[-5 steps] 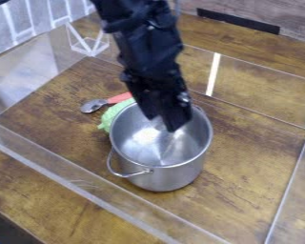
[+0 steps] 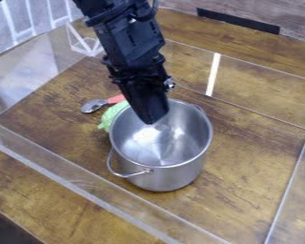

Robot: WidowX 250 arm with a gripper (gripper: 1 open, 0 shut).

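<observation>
A black robot arm comes down from the top, its gripper (image 2: 152, 100) pointing down over the back-left rim of a steel pot (image 2: 168, 162) with a wire handle at its front left. Whether the fingers hold anything is hard to make out. Behind the pot's left side lie a green leafy-looking object (image 2: 111, 115) and a spoon (image 2: 95, 104) with a red handle, both partly hidden. The pot's visible interior looks empty.
The pot stands on a wooden surface (image 2: 251, 143) with clear panels or strips along the left and right. The right side and front left of the surface are clear. A grey-and-white patterned wall stands at the top left.
The gripper has moved slightly left and up from where it was over the pot about a second ago. The pot stays in place.
</observation>
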